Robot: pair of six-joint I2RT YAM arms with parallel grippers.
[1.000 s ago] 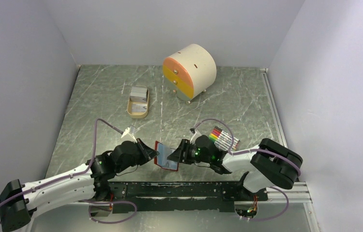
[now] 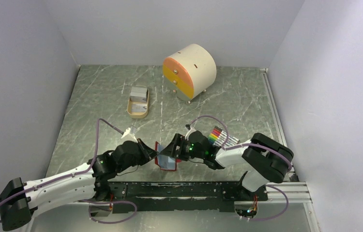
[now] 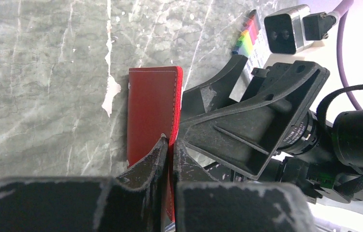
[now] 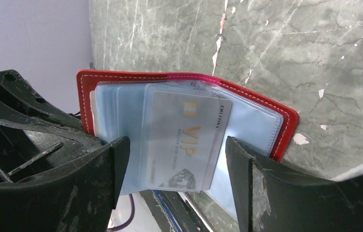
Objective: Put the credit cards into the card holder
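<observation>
The red card holder (image 2: 168, 169) lies spread at the table's front middle, its clear bluish sleeves showing. My left gripper is shut on one red cover (image 3: 151, 108) of it. In the right wrist view, a silver VIP card (image 4: 184, 140) sits in the uppermost clear sleeve (image 4: 121, 111), with a strip along one side outside the sleeve's edge. My right gripper stands part open over that card, its fingers (image 4: 119, 159) on either side with a gap between them. Whether either fingertip touches the sleeve I cannot tell.
A beige tray (image 2: 130, 109) with grey card-like pieces stands at the back left. Behind is a cream drum-shaped box (image 2: 194, 67) with a coloured front. Coloured markers (image 2: 224, 137) lie behind the right arm. The table's left edge is clear.
My right gripper has moved left, closer over the holder and toward the left gripper. The holder's right side has shifted slightly left; the left arm has stayed nearly still.
</observation>
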